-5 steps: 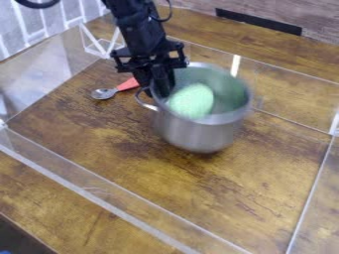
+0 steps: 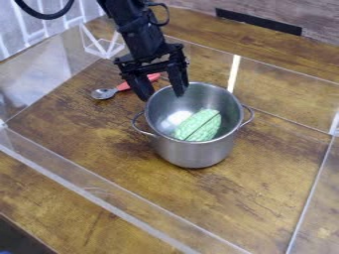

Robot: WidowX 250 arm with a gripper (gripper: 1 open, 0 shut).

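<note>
My black gripper [image 2: 161,87] is open above the left rear rim of a steel pot [image 2: 196,153], with nothing seen between its fingers. The pot stands upright on the wooden table, a handle on each side. Inside it lies a long pale green object [image 2: 197,125], slanted from lower left to upper right.
A spoon with a red handle [image 2: 109,92] lies behind and left of the pot, partly hidden by the gripper. Bare wooden table [image 2: 93,174] surrounds the pot at left, front and right.
The pot, blurred and higher toward the right a second ago, now stands sharp on the table with the green object lower in it. The gripper has shifted slightly.
</note>
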